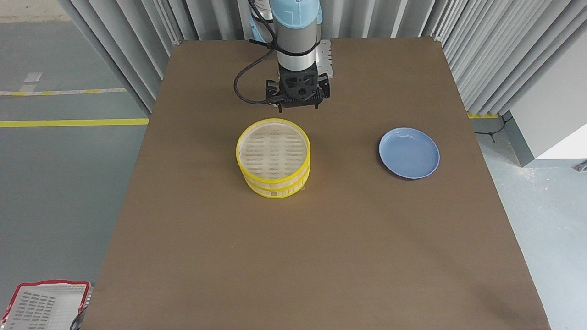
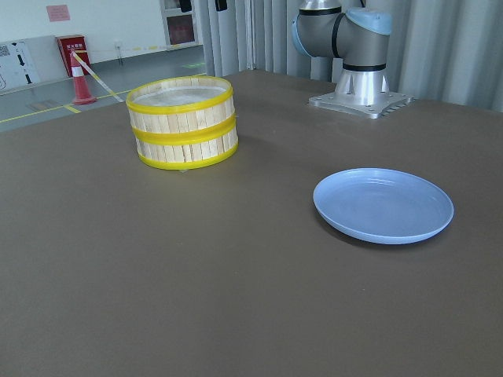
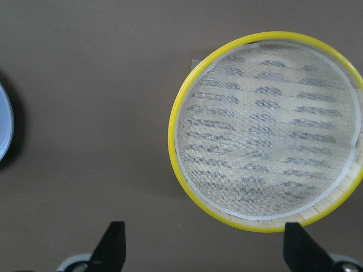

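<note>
A round bamboo steamer [image 1: 273, 156] with yellow bands and a cloth-lined inside sits near the middle of the table [image 1: 308, 253]; it also shows upper left in the left view [image 2: 183, 126]. A light blue plate [image 1: 408, 153] lies to its right in the front view. My gripper hangs above and behind the steamer, its two black fingers wide apart and open, with nothing between them. In the wrist view the steamer fills the right side, and only the plate's edge [image 3: 5, 122] shows at left.
The table is otherwise bare, with wide free room in front of the steamer and plate. The arm's base [image 2: 361, 98] stands at the back edge before a grey curtain. A red-rimmed basket [image 1: 47, 305] is off the table at lower left.
</note>
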